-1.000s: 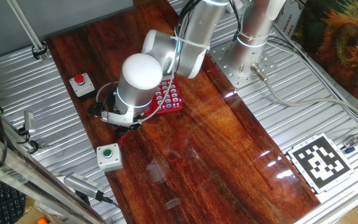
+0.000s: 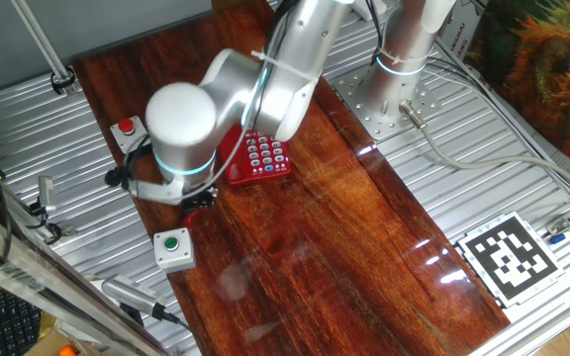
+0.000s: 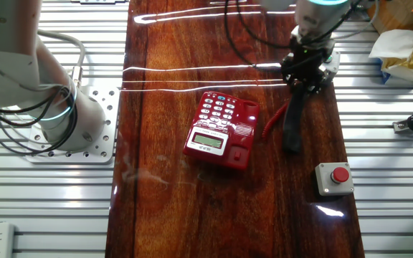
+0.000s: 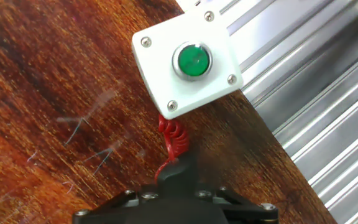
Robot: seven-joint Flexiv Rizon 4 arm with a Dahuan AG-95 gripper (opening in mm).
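Note:
A red desk telephone (image 3: 222,129) lies on the wooden table, its handset cradle bare. From its side a coiled red cord (image 3: 272,120) runs to a long dark piece that looks like the handset (image 3: 292,129). My gripper (image 3: 307,72) appears shut on that handset, over the table's edge side. In the wrist view the cord (image 4: 174,137) meets the dark end of the handset (image 4: 178,177) in front of the gripper; the fingers themselves are hard to make out. Exterior view 1 has the arm covering part of the phone (image 2: 257,158) and most of the gripper.
A white box with a green button (image 2: 173,247) stands at the table edge, just ahead in the wrist view. Another box with a red button (image 3: 333,178) sits along the same edge. The wooden table (image 2: 295,267) is clear toward the front in exterior view 1.
In exterior view 1 the arm's wrist has shifted left and slightly up, toward the red-button box. More of the phone shows now, and the button boxes have stayed put.

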